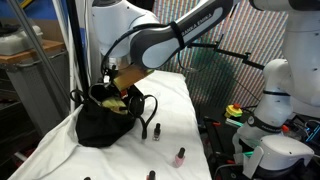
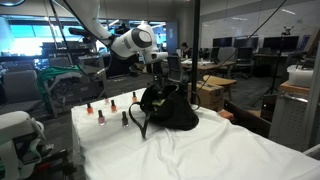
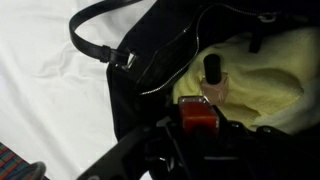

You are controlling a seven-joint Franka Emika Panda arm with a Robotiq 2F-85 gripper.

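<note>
A black handbag with a pale yellow lining lies open on the white cloth. My gripper is over its mouth, pointing down. In the wrist view, a small red bottle sits between the fingers, and the fingers are shut on it. Beyond it, a pinkish bottle with a black cap rests on the lining inside the bag. The fingers themselves are dark and hard to make out against the bag.
Several small bottles stand on the cloth, among them a dark-capped one and a pink one. The bag's strap loops out over the cloth. The front part of the white cloth is clear.
</note>
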